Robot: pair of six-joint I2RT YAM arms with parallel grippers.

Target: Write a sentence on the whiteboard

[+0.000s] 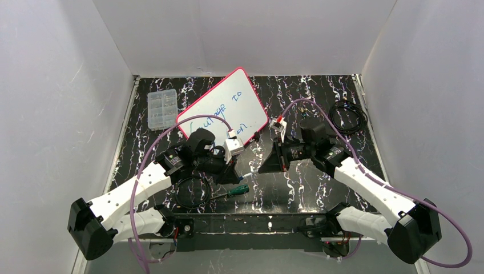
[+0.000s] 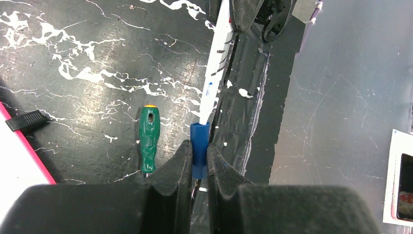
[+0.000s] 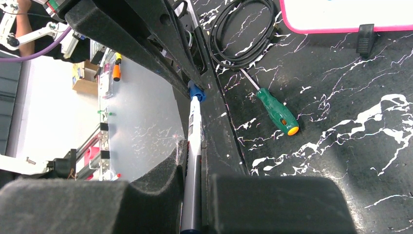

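Between my two grippers, above the front part of the table, a white marker [image 2: 215, 68] is held. My left gripper is shut on its blue cap [image 2: 199, 141]. The marker's white body [image 3: 194, 126] runs into my right gripper, which is shut on it. Cap and body meet in line, with no gap that I can make out. Behind the left arm, the whiteboard [image 1: 245, 97] with its pink rim lies tilted on the table, bearing blue handwriting. Part of that writing is hidden by the arm and its cable.
A green-handled screwdriver [image 1: 238, 190] and a coiled black cable [image 1: 191, 204] lie below the left gripper. A clear compartment box [image 1: 162, 109] stands at back left, another black cable coil [image 1: 361, 117] at back right. The table's right front is fairly clear.
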